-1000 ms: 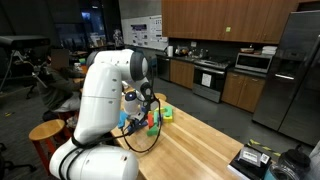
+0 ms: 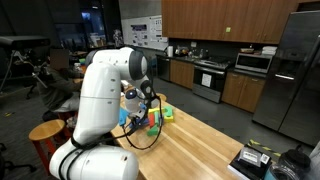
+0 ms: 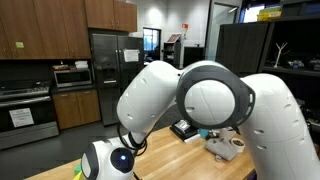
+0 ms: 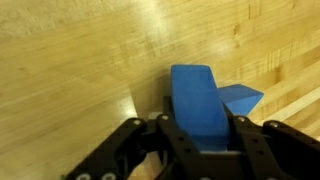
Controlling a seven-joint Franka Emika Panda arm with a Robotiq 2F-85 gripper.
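In the wrist view a blue block (image 4: 198,98) stands between the dark fingers of my gripper, which is shut on it. Its long face reaches out past the fingertips. Just behind and to the right, a second blue piece (image 4: 241,98) with slanted edges shows partly; whether it touches the held block I cannot tell. Wooden tabletop (image 4: 75,75) fills the rest of that view. From exterior view 1, the gripper is small and tangled among cables and coloured blocks, so its hold is not clear there.
Green blocks (image 2: 167,112) lie beside the gripper on the table. Much of the table (image 2: 195,150) to the right is bare. A black-and-white box (image 2: 250,162) and a dark round object (image 2: 296,160) occupy the near right corner. A red stool (image 2: 46,131) stands left.
The arm's end has shifted slightly near the coloured blocks, and less of the red there shows now. The rest of the scene looks the same.
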